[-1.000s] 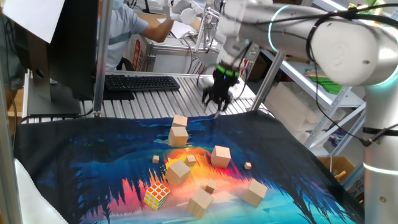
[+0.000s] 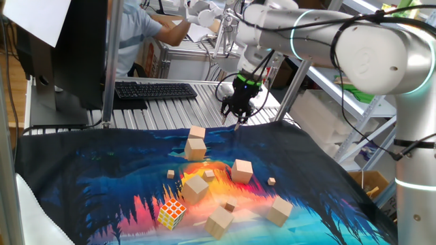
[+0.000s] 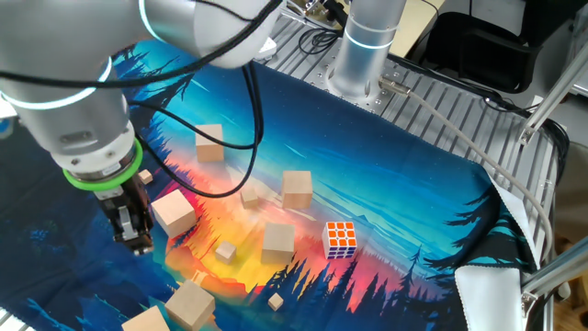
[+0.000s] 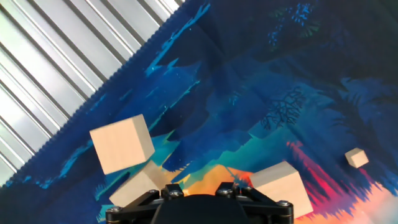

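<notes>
My gripper [image 2: 231,118] hangs above the far edge of the patterned cloth, its fingers apart and nothing between them. In the wrist view the fingertips of the gripper show at the bottom edge, with a gap. A large wooden block [image 4: 122,144] and another large wooden block [image 4: 140,185] sit close together at lower left there. Another large block [image 4: 283,186] is at lower right, partly behind a finger, and a small block [image 4: 356,157] lies farther right. A Rubik's cube [image 2: 172,213] with an orange-and-white top rests near the front of the cloth.
More large blocks [image 2: 195,190] and small ones [image 2: 209,175] are scattered over the middle of the cloth [image 2: 88,177]. A keyboard [image 2: 155,90] and monitor stand behind it; a person sits beyond. The cloth's left and right sides are mostly clear.
The gripper has shifted only slightly, its earlier blur now gone. The blocks and the Rubik's cube lie where they were.
</notes>
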